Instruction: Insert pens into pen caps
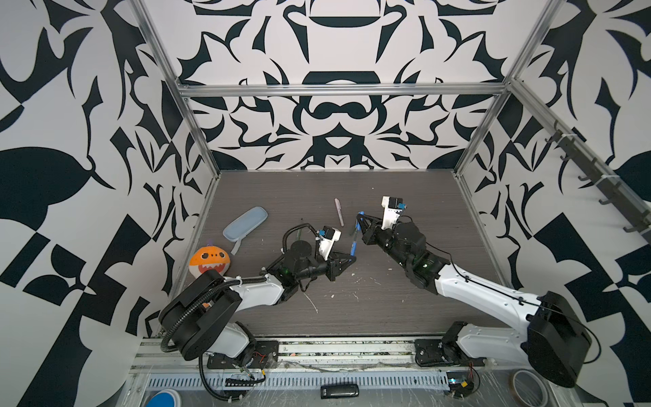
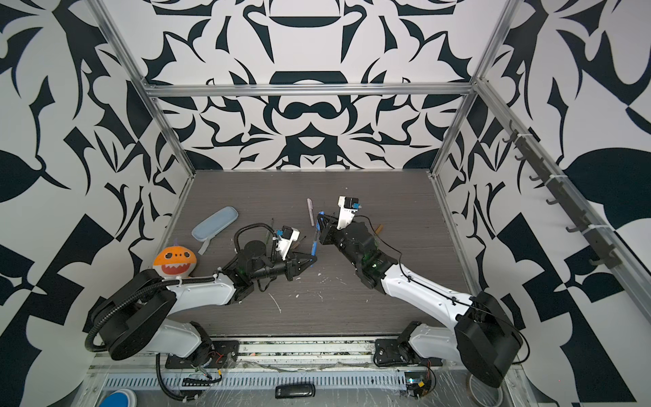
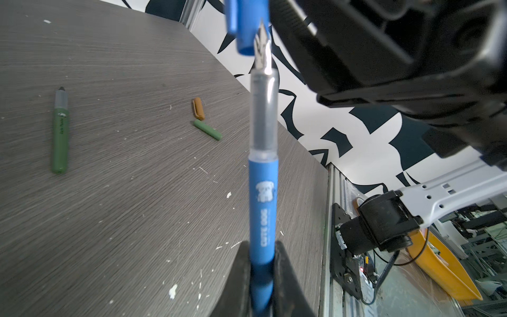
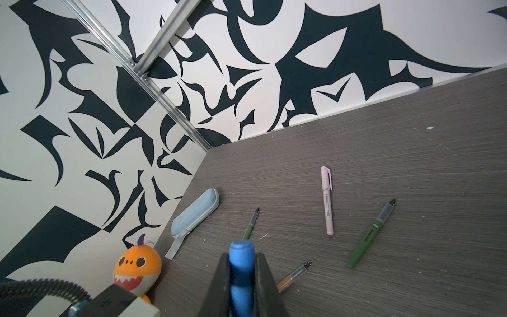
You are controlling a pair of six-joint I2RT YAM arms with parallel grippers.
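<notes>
My left gripper (image 1: pixel 346 261) is shut on a blue pen (image 3: pixel 262 206), held upright with its nib up. Just above, my right gripper (image 1: pixel 362 220) has the blue cap (image 4: pixel 242 264) between its fingers. In the left wrist view the cap's lower end is right at the pen's nib, overlapping it; whether the nib is inside I cannot tell. Green pens (image 4: pixel 369 237) (image 3: pixel 60 137), a pink pen (image 4: pixel 327 200) and an orange pen (image 4: pixel 290 277) lie on the table, with a green cap (image 3: pixel 207 129) and an orange cap (image 3: pixel 198 108).
A light blue pencil case (image 1: pixel 244 224) and an orange plush toy (image 1: pixel 209 261) lie at the table's left. The table (image 1: pixel 420 190) is clear at the back right; walls surround it.
</notes>
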